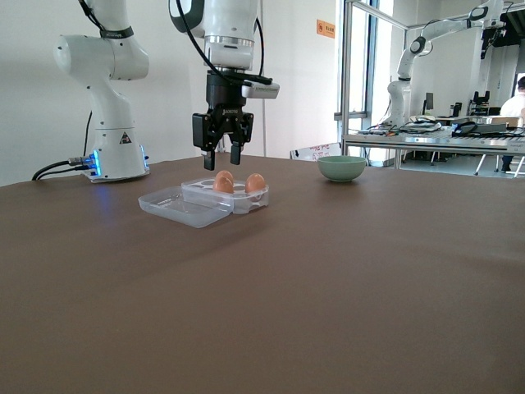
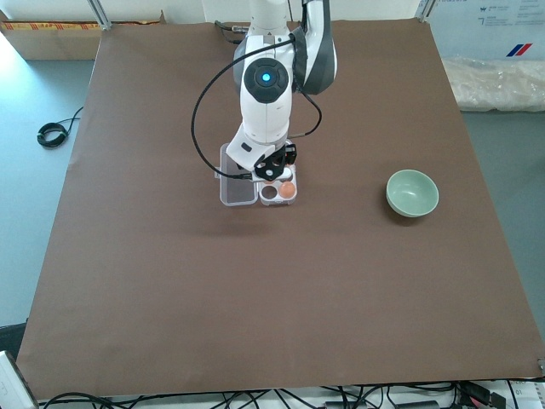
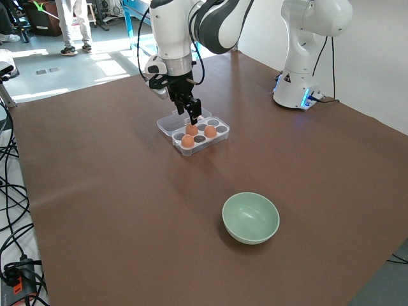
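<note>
A clear plastic egg carton (image 1: 201, 209) with its lid folded open sits on the brown table, holding brown eggs (image 3: 187, 141) in some cups, others empty. My black gripper (image 1: 222, 157) hangs just over the carton, its two fingers apart with nothing between them in the top view. In the left view the wrist hides part of the carton. A pale green bowl (image 2: 412, 192) stands apart, to the carton's right in the left view and in the foreground of the right view.
The brown tabletop (image 2: 255, 298) is otherwise clear. A second white arm (image 3: 294, 70) stands near the wall. Cables (image 3: 16, 223) run along one table edge, outside the work surface.
</note>
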